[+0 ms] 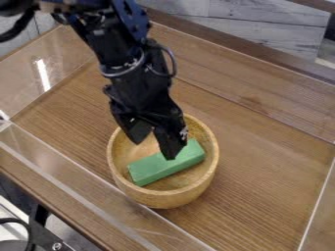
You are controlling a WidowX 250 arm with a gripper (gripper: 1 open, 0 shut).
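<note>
A round wooden bowl (164,196) stands on the table near the middle of the lower half of the view, with a green block (161,167) lying inside it. My black gripper (155,139) hangs over the bowl, its fingertips low over the back of the bowl and close above the green block. The fingers are spread open, and I see nothing held between them. Whether a fingertip touches the block is unclear.
The wooden table (256,98) is bare to the right and left of the bowl. A pale wall runs along the back. A dark cable lies at the lower left corner.
</note>
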